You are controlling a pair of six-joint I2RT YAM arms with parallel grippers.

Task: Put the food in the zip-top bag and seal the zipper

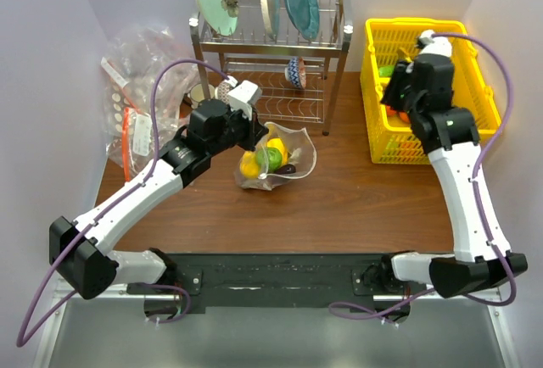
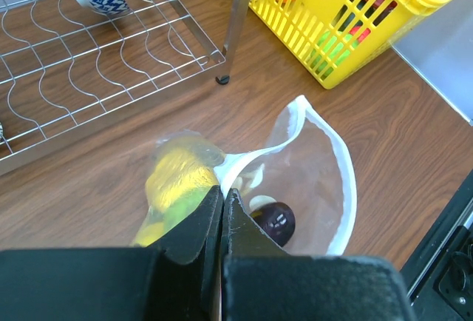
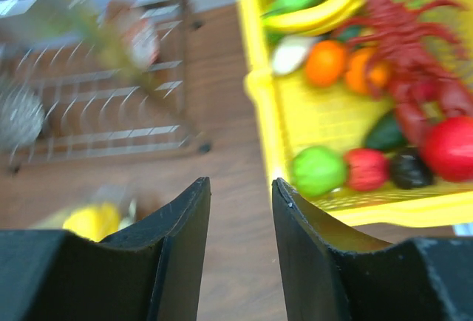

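Note:
My left gripper is shut on the white zipper rim of the clear bag [image 2: 329,188], which holds yellow and green food and a dark purple one [image 2: 273,223], likely an eggplant or similar. My right gripper hangs over the near left part of the yellow basket [image 1: 376,131], fingers apart with nothing between them. In the right wrist view the basket holds a green round fruit [image 3: 318,169], oranges [image 3: 325,62], bananas [image 3: 303,18], a red lobster [image 3: 406,92] and other produce, partly blurred.
A steel dish rack [image 1: 335,46] with plates and a patterned bowl [image 1: 296,72] stands at the back. Spare plastic bags [image 1: 140,88] lie at the left. The wooden counter in front is clear.

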